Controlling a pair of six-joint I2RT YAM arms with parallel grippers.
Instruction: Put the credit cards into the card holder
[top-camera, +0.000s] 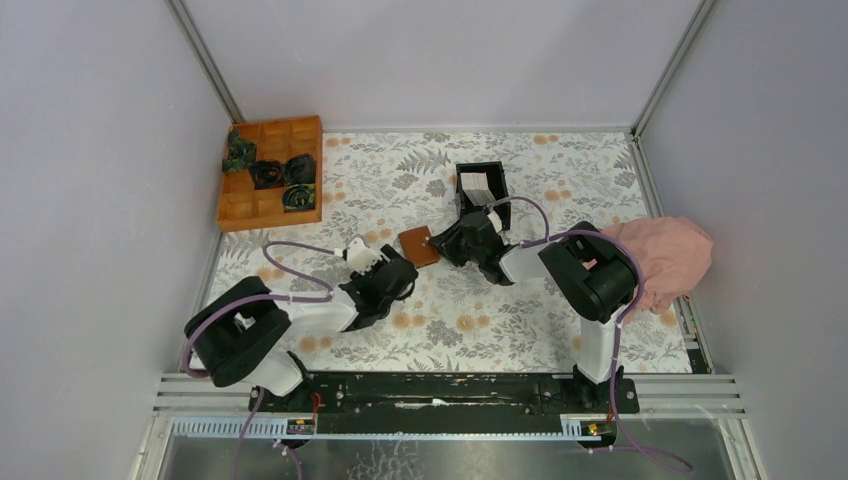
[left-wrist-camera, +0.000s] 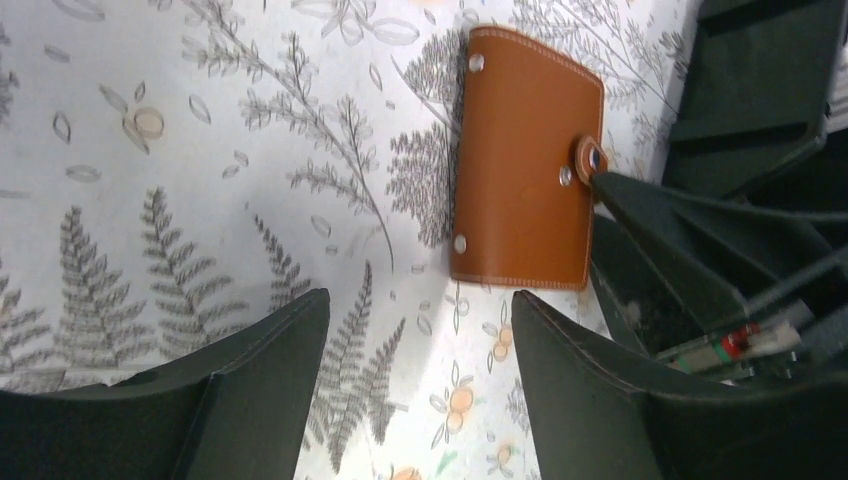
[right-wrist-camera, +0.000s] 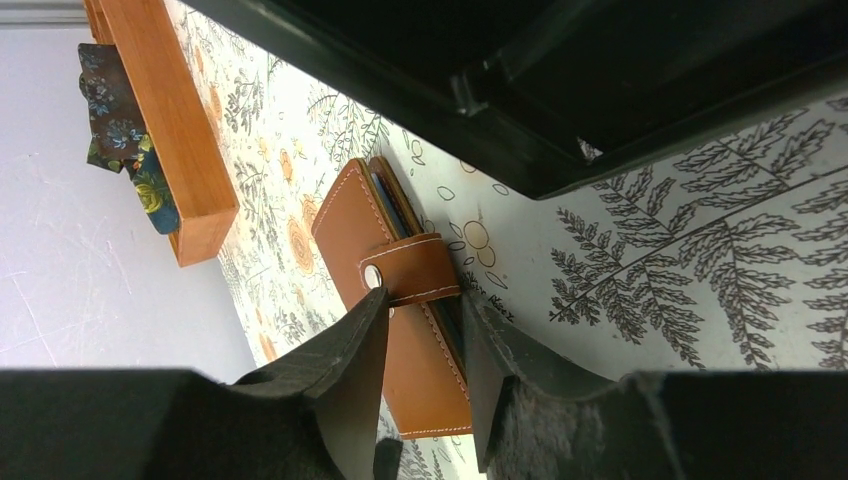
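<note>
The brown leather card holder (top-camera: 414, 244) lies flat on the patterned mat between my grippers, its snap strap (right-wrist-camera: 410, 268) on the side toward my right gripper. My right gripper is part open with its fingertips at that strap. My left gripper is open, a short way from the holder, with nothing between its fingers. A black tray (top-camera: 482, 172) with white cards (top-camera: 476, 188) in it stands behind my right gripper.
A wooden compartment box (top-camera: 235, 208) with dark rolled fabric sits at the back left. A pink cloth (top-camera: 672, 257) lies at the right edge. The front and back middle of the mat are mostly clear.
</note>
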